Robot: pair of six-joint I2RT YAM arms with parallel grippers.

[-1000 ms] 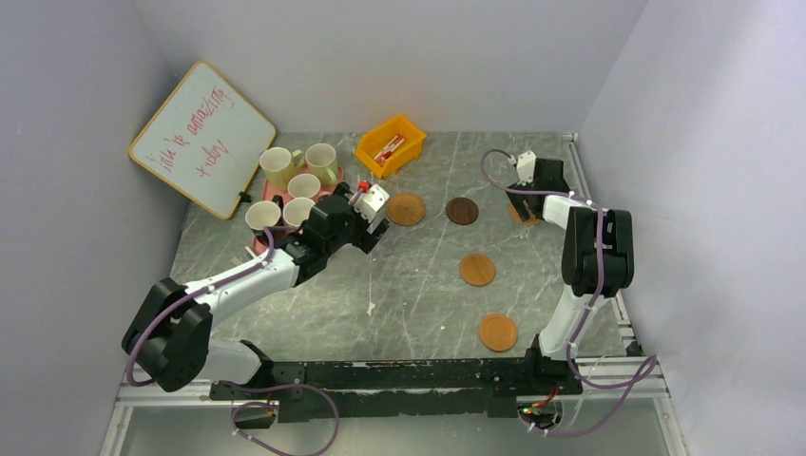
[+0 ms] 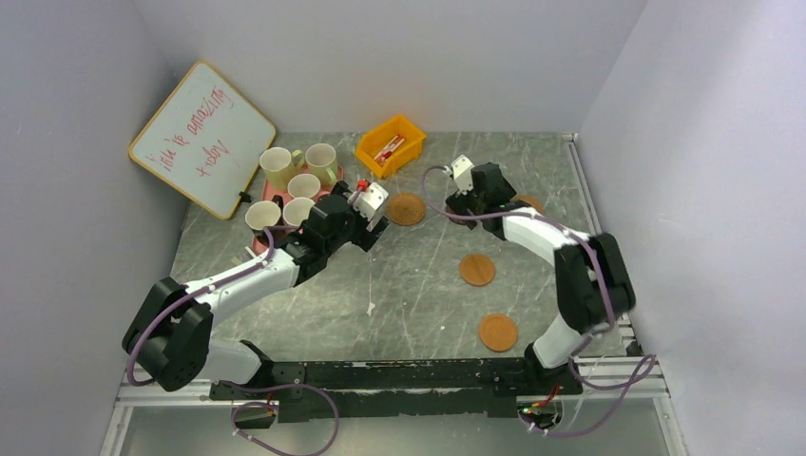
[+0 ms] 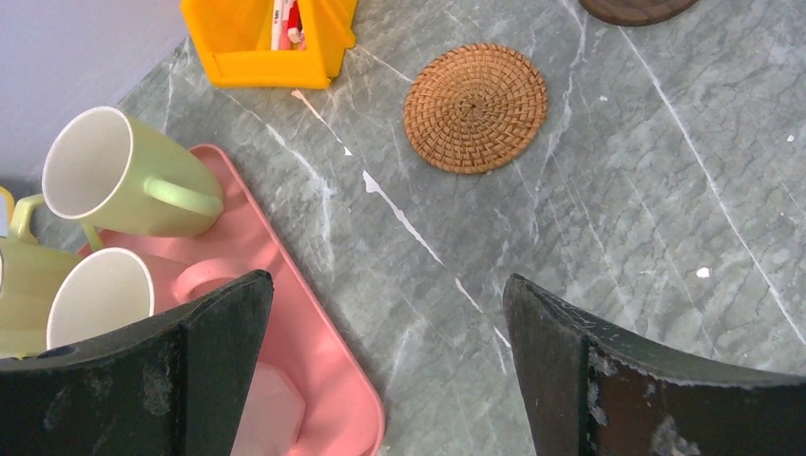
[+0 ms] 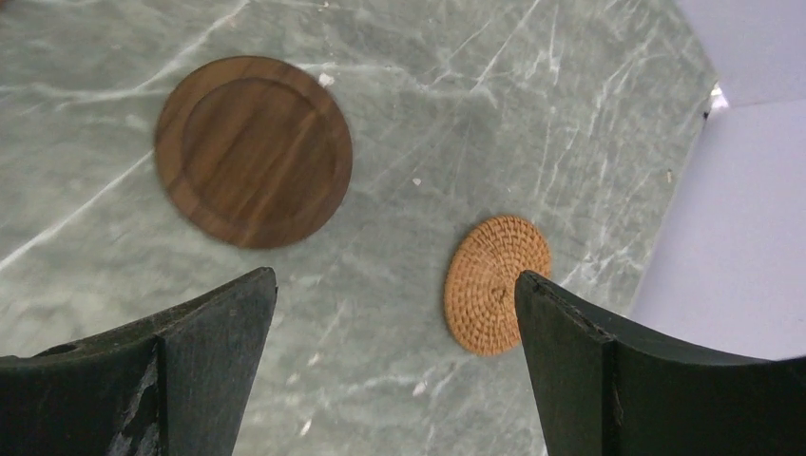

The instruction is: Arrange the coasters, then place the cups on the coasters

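Several cups in pale green (image 3: 195,176) and pink (image 3: 171,275) stand upright on a pink tray (image 3: 347,389), at the left in the left wrist view. My left gripper (image 2: 373,231) hangs open beside the tray, with nothing between its fingers. Bare table and a woven coaster (image 3: 475,107) show beyond its fingertips. My right gripper (image 2: 463,202) is open and empty above a dark wooden coaster (image 4: 254,152), covering much of it from the top. Another woven coaster (image 4: 494,285) lies at right in the right wrist view. No cup stands near the coasters.
A yellow bin (image 2: 404,147) with red items stands at the back. A whiteboard (image 2: 202,138) leans at the back left. Two more round coasters lie at the middle (image 2: 477,269) and front (image 2: 497,332). The table between the arms is clear except for coasters.
The right arm has swung left, from the coaster at the far right to over the dark one. My left arm and the cups have stayed put.
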